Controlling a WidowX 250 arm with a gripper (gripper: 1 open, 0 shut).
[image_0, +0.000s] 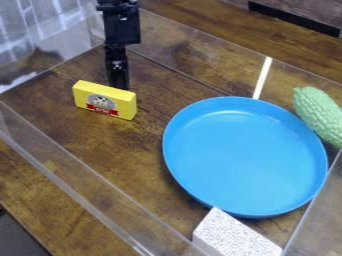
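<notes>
My black gripper hangs at the upper left, pointing down just behind a yellow box with a red label and cartoon face. Its fingers are dark against the dark wood, so whether they are open or shut is unclear. The box lies on the wooden floor of a clear-walled bin. A large blue plate takes up the right middle.
A light green textured object lies at the right edge behind the plate. A white speckled block sits at the bottom right. Clear walls border the left and front. Bare wood lies behind the plate and at lower left.
</notes>
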